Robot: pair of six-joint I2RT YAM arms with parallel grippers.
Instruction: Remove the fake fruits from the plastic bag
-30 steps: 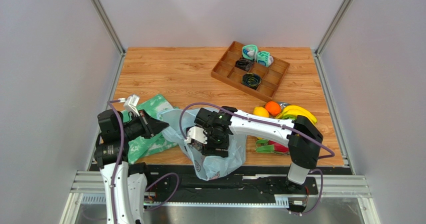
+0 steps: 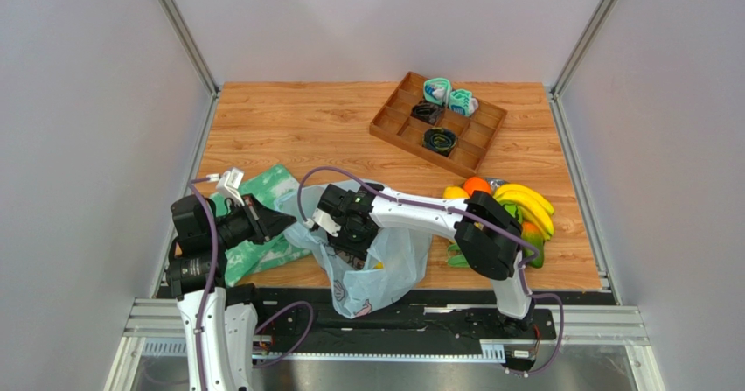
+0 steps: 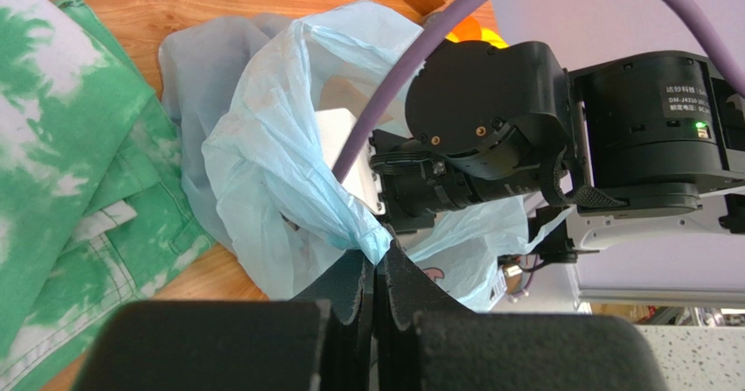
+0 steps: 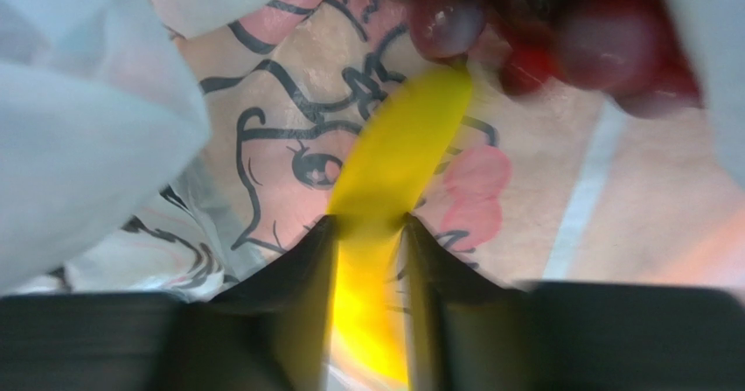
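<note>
A light blue plastic bag (image 2: 393, 277) lies at the table's front middle. My left gripper is shut at the bag's left side, with a crumpled corner of the bag at its fingertips. My right gripper is down inside the bag, its blurred fingers either side of a yellow banana-like fruit (image 4: 402, 137); whether they touch it is unclear. Dark red grapes (image 4: 603, 41) lie above the yellow fruit in the right wrist view.
Loose fruits, including bananas (image 2: 533, 203) and an orange (image 2: 476, 185), lie at the right. A wooden compartment tray (image 2: 385, 124) stands at the back. A green tie-dye cloth (image 3: 70, 190) lies at the left. The back-left table is clear.
The right arm has moved leftward over the bag, with its elbow shifting left and its wrist turning. The left arm has stayed put.
</note>
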